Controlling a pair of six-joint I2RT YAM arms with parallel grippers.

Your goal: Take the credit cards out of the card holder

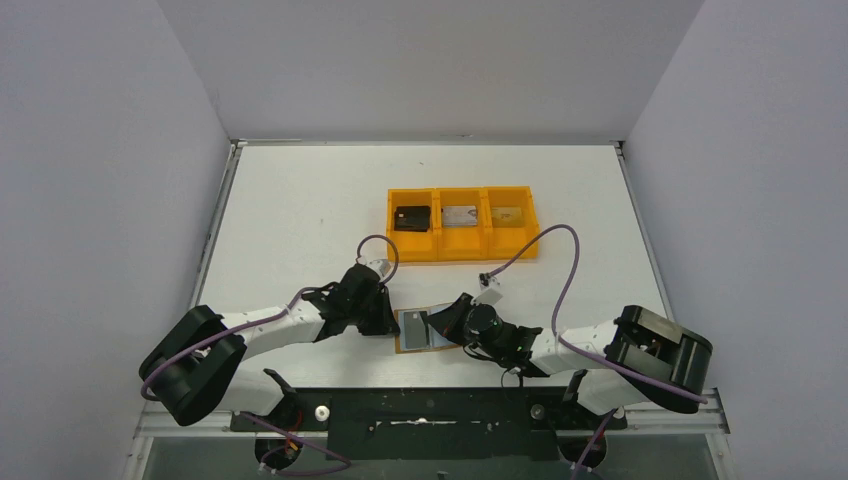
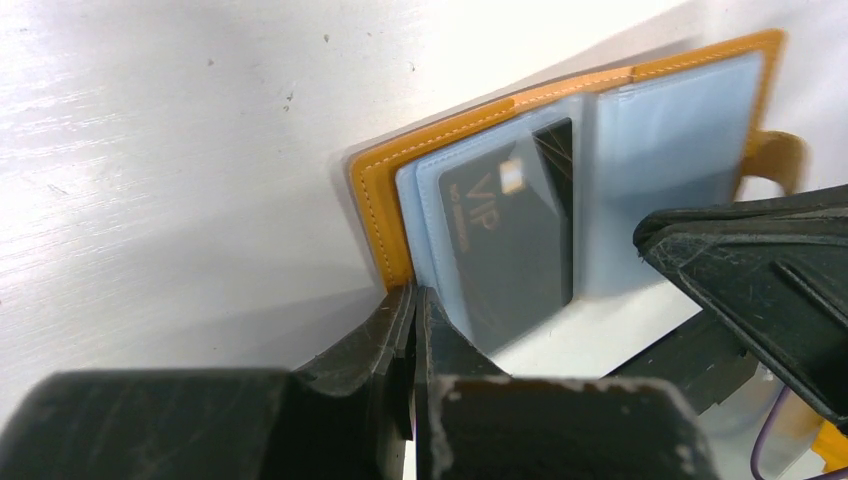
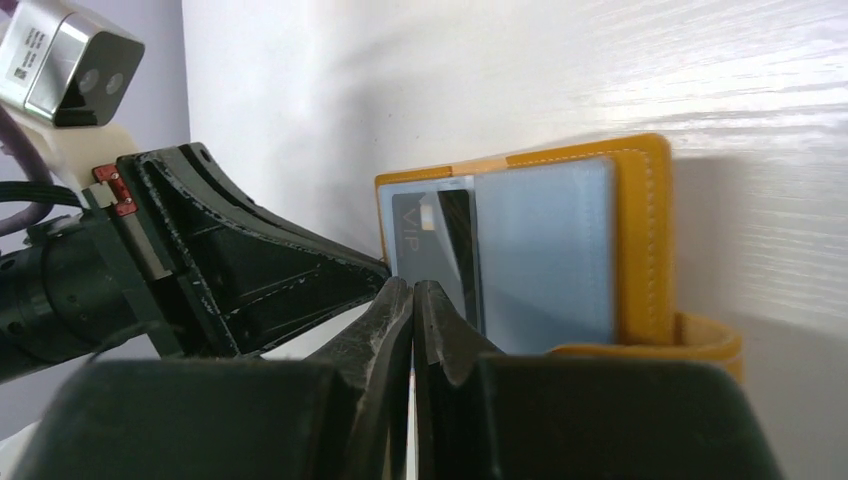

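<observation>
The tan-edged card holder [image 2: 390, 225] lies open on the table. A dark grey VIP card [image 2: 505, 235] sits in its clear sleeve, with its black-striped end toward the middle fold. My left gripper is shut on the holder's left edge. My right gripper is shut, and no card shows between its fingertips. In the left wrist view, the right fingertips [image 2: 665, 232] hang over the empty-looking clear page [image 2: 660, 150], apart from the card's end. Whether they touch the page is hidden.
An orange tray [image 1: 461, 253] with three compartments stands behind the holder. It holds a black card [image 1: 412, 218], a silver card [image 1: 460, 215] and a gold card [image 1: 507, 216]. White table is free on both sides.
</observation>
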